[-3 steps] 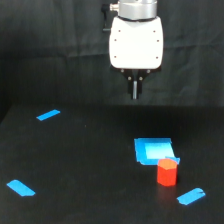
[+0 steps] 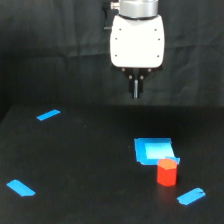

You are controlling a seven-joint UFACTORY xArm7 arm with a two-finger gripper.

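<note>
A white robot arm hangs at top centre, its small black gripper (image 2: 136, 82) pointing down, high above the table and too small to read its fingers. On the dark table (image 2: 80, 170) at the right, a red hexagonal block (image 2: 167, 173) stands just in front of a blue square (image 2: 150, 150) with a lighter inner part.
Blue tape strips lie at the left rear (image 2: 49, 114), the left front (image 2: 21, 187) and the right front (image 2: 191, 196). The left and middle of the table are otherwise clear, with a dark cloth behind.
</note>
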